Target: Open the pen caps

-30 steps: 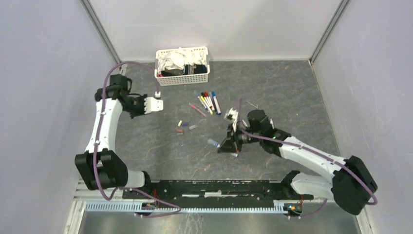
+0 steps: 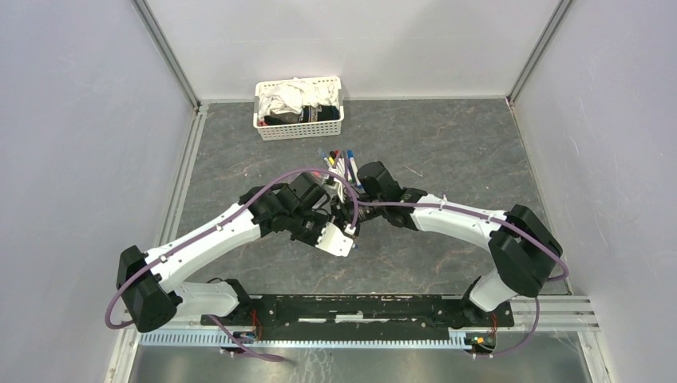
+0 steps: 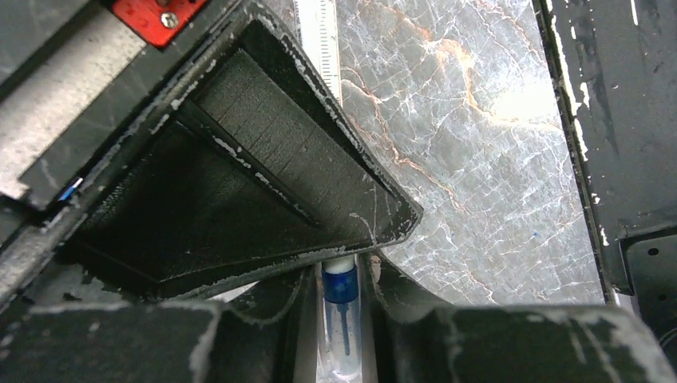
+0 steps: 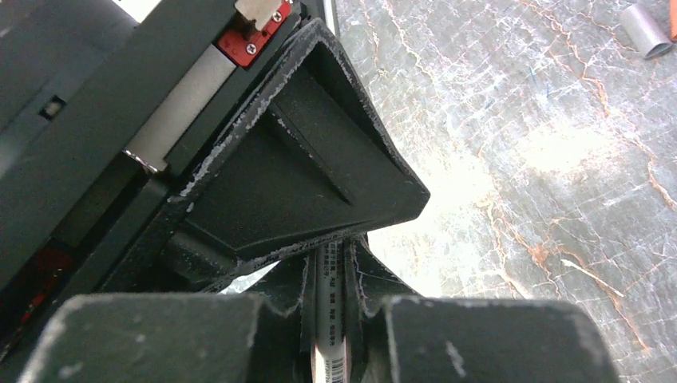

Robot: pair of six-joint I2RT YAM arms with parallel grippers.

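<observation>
The two grippers meet over the middle of the table in the top view, their fingertips mostly hidden by the arms. In the right wrist view, a marker's pale grey barrel (image 4: 330,311) with a barcode sits snugly between my right gripper's fingers, and my right gripper is shut on it. The left wrist view has a clear cap with a blue band (image 3: 341,287) between the fingers of my left gripper. Those fingers stand very close on both sides of the cap; whether they press on it cannot be told.
Several markers (image 2: 354,166) lie in a row behind the grippers, partly covered by the right arm. At the back stands a white basket (image 2: 302,131) with cloth in it. A small grey cylinder (image 4: 645,30) rests on the table. Both side areas of the table are clear.
The left arm has swung from the far left to the centre, up against the right gripper. The right gripper has moved left, the marker with it.
</observation>
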